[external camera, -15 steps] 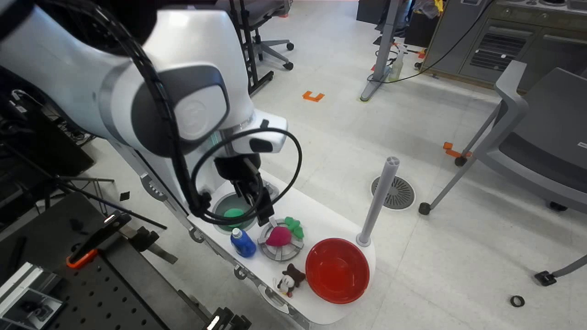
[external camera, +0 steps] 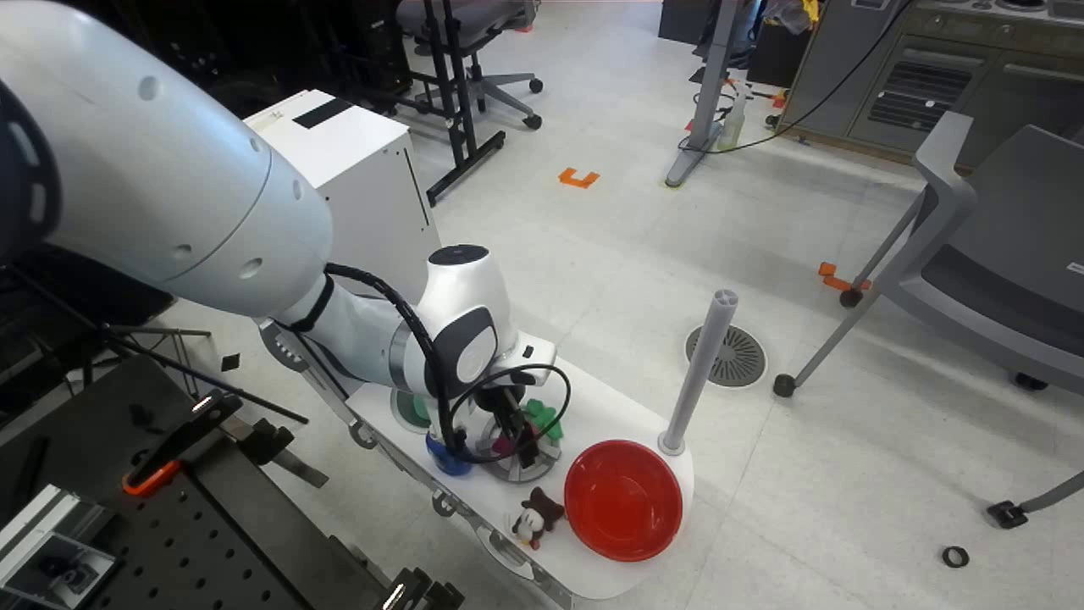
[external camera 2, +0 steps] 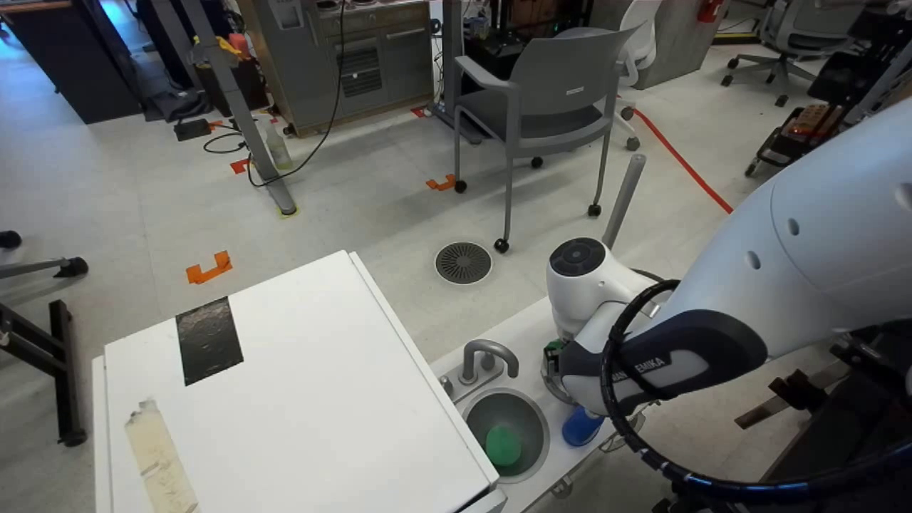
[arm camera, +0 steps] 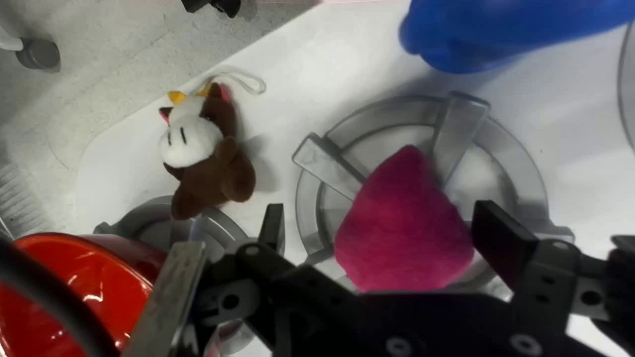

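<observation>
A magenta plush piece [arm camera: 405,229], rounded with a pointed top, lies on the grey burner ring [arm camera: 527,172] in the wrist view. My gripper stands open over it, with one finger [arm camera: 272,229] off to its left and the other finger [arm camera: 503,244] close by its right side. In the first exterior view the gripper [external camera: 518,432] is low over the burner, and the arm's cable crosses in front of it. A green plush piece [external camera: 544,418] sits at the burner's far edge.
Around the burner are a red bowl [external camera: 622,500], a brown-and-white plush animal [external camera: 536,517] and a blue bottle [external camera: 447,457]. Beyond the bottle is the sink [external camera 2: 530,427], with a green round thing [external camera 2: 504,445] in it and a faucet [external camera 2: 491,349] beside it.
The arm has come down and moved from above the sink to the burner, where the gripper now surrounds the magenta piece. The bowl and plush animal have stayed put.
</observation>
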